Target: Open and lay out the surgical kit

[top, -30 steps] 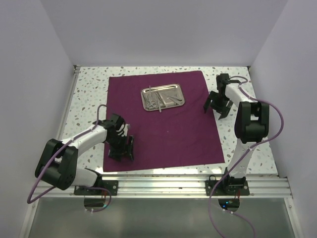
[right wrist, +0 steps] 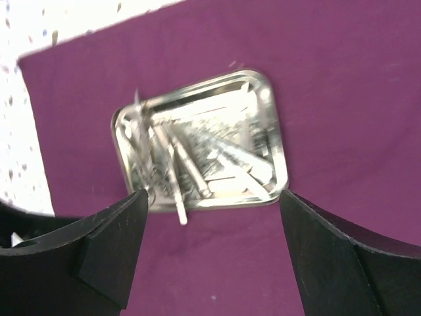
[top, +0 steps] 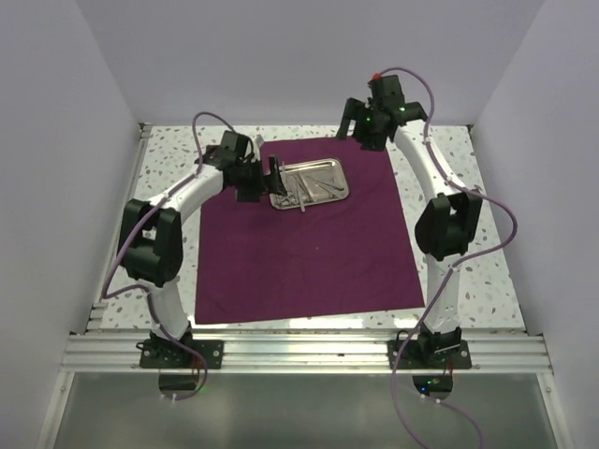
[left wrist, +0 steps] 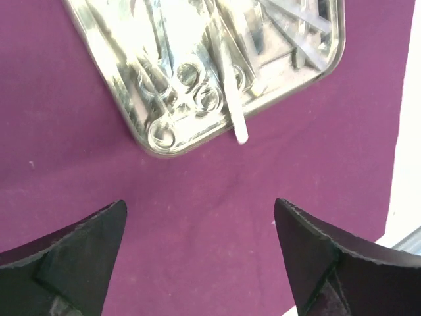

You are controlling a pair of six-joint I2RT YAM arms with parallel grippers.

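Note:
A shallow metal tray [top: 343, 190] lies on the spread purple cloth [top: 309, 271], toward its far edge. Several shiny instruments rest in it: ring-handled scissors [left wrist: 208, 98] crowd its left end, and slim straight tools [right wrist: 186, 161] lie across the middle and right. One pale handle [left wrist: 235, 108] pokes out over the tray's near rim. My left gripper [top: 262, 185] stands open at the tray's left end, its fingers [left wrist: 85, 257] apart over bare cloth in the left wrist view. Held high beyond the tray's right side, my right gripper [top: 356, 127] is open and empty.
The cloth lies flat on a speckled white table [top: 168, 168], and its near half is bare. Part of a dark object [right wrist: 39, 227], likely the left gripper, enters the right wrist view at left. Grey walls [top: 281, 56] enclose the table.
My left gripper has travelled from the cloth's near left part up to the tray's left end. The right gripper has swung left and away from the right edge. Tray and cloth look unmoved.

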